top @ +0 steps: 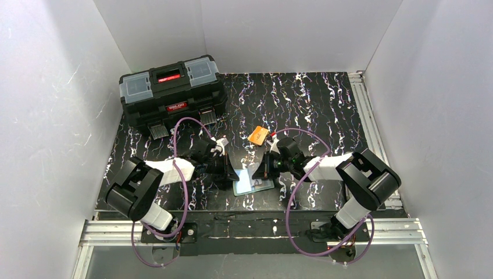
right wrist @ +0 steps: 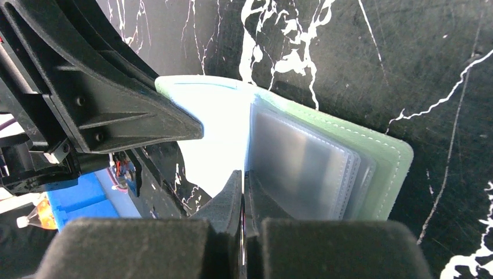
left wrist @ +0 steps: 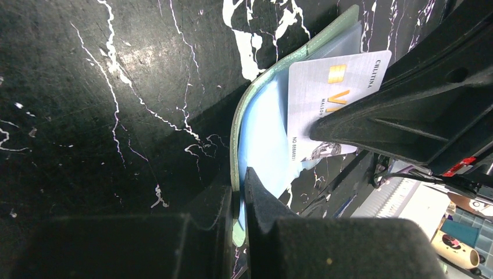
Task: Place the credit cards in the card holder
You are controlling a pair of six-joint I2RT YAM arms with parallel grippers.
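Observation:
The green-edged card holder (top: pixel 237 189) lies open on the dark table with clear pockets (right wrist: pixel 296 163). My left gripper is shut on the holder's left edge. In the left wrist view a whitish card (left wrist: pixel 325 81) with a gold chip stands on edge over the holder, a finger of my right gripper (top: pixel 264 173) across its face. That gripper is shut, the thin card between its fingertips; from the right wrist it is almost edge-on. How far the card's lower edge sits in a pocket, I cannot tell.
An orange card (top: pixel 258 135) lies on the table behind the holder. The black toolbox (top: pixel 172 96) stands at the back left. Back right of the table is clear.

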